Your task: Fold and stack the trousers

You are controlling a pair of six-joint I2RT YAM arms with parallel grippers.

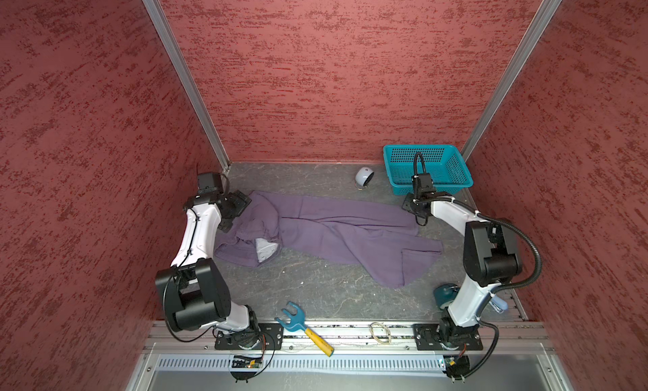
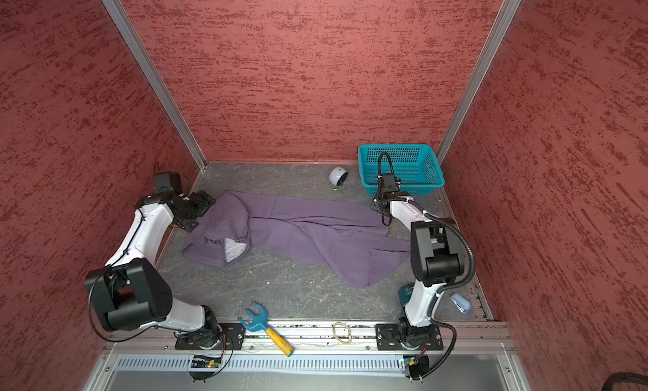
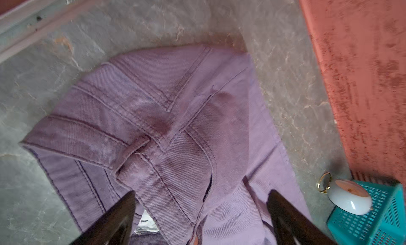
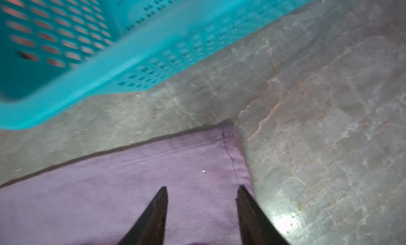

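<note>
Purple trousers lie spread across the grey table, legs stretching right and slightly splayed. Their waist end is bunched at the left, with a white patch of lining showing. Above that waist end, my left gripper stands open, its fingers wide apart and nothing held. Over the end of the far leg, my right gripper has its fingers parted, and the hemmed corner lies flat beyond the fingertips. No cloth is visibly pinched in either gripper. The rest of the trousers below the right wrist view is cut off.
A teal basket, empty, stands close behind the right gripper. A small white round object sits at the back. A blue and yellow fork lies at the front edge. Bare table shows in front of the trousers.
</note>
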